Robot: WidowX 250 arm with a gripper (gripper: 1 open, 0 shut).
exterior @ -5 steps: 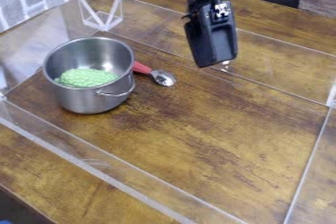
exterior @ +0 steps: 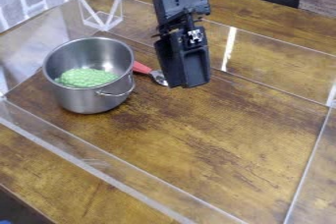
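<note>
A steel pot (exterior: pixel 108 98) stands at the left of the wooden table, holding pale green granules (exterior: pixel 86 77). Just right of it lies a utensil with a red handle (exterior: pixel 143 69); its metal end is partly hidden behind the dark gripper (exterior: pixel 183 64), which hangs over that spot, right of the pot. The gripper's fingers point down, and whether they are open or shut cannot be told from this view.
Clear plastic panels border the work area, and a white wire shape (exterior: pixel 101 19) stands at the back left. The wooden table (exterior: pixel 237 140) is bare at the centre and right.
The gripper has moved left and lower, toward the red-handled utensil, now covering part of its metal end. The pot and its contents have not moved.
</note>
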